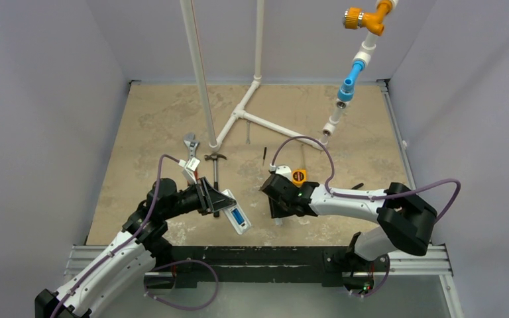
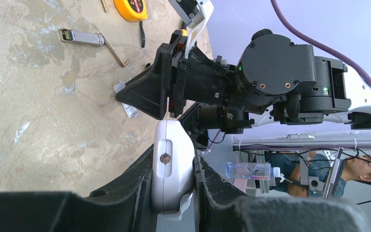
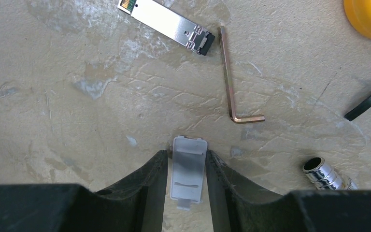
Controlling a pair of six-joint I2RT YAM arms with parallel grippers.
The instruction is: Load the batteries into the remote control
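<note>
My left gripper is shut on the end of a white remote control (image 2: 174, 150). From above, the remote (image 1: 238, 223) hangs tilted with a blue battery area (image 1: 238, 216) facing up; how the batteries sit is too small to tell. A pale grey battery cover (image 3: 188, 169) lies on the table in the right wrist view. My right gripper is part open over it, one finger on either side, with a narrow gap showing at each side. In the left wrist view, the right gripper's dark fingers (image 2: 142, 92) partly hide the cover (image 2: 131, 110).
Near the cover lie a metal module (image 3: 169, 21), an L-shaped hex key (image 3: 229, 82) and a metal connector (image 3: 326, 174). A yellow tape measure (image 1: 299, 176) is behind the right gripper. A hammer (image 1: 215, 172) and wrench (image 1: 191, 144) lie at left. White pipes (image 1: 238, 114) stand farther back.
</note>
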